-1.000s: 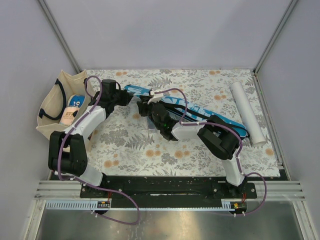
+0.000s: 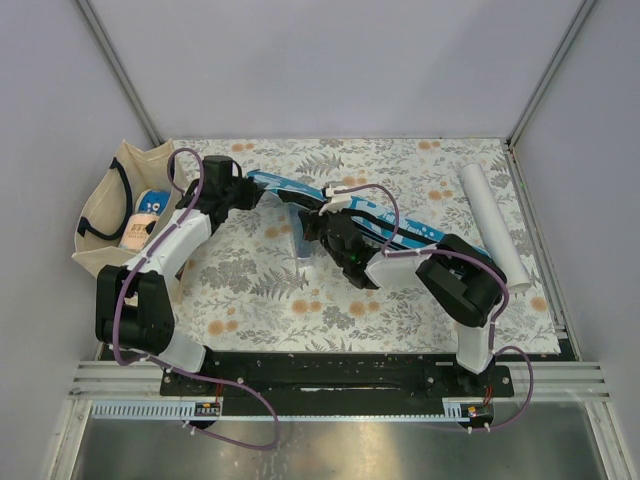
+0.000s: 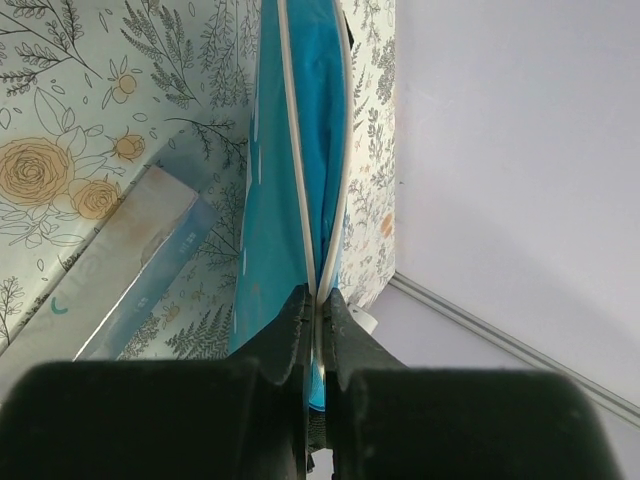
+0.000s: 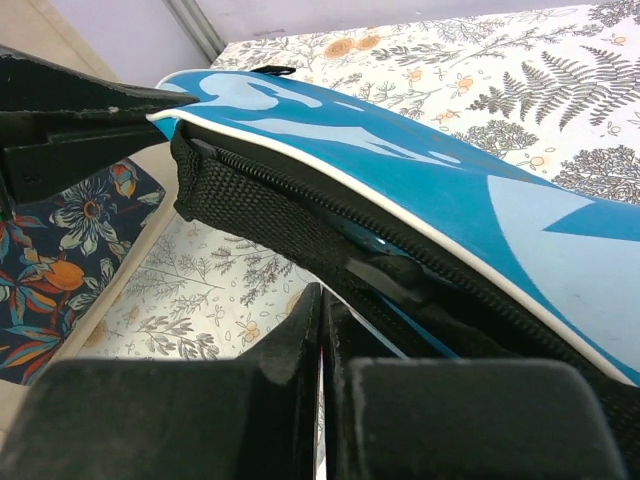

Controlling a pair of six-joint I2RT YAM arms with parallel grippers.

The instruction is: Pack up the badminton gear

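A long blue badminton bag (image 2: 290, 185) with white trim lies slantwise across the table, its zipped side gaping. My left gripper is shut on the bag's end, pinching the blue fabric and pale piping. In the right wrist view, my right gripper is shut with nothing between its fingers, in front of the black zipper (image 4: 440, 255). The zipper's black end flap (image 4: 230, 195) hangs below the left fingers (image 4: 75, 135), clear of my right fingertips. What lies inside the bag is hidden.
At the left stands a beige tote (image 2: 95, 258) with an orange, white and blue item (image 2: 146, 218) inside. A long pale box (image 3: 95, 290) lies beside the blue bag. A white roll (image 2: 497, 228) rests at the right. The front of the patterned table is clear.
My right gripper has moved right along the bag, away from the left gripper. The left gripper's hold looks the same.
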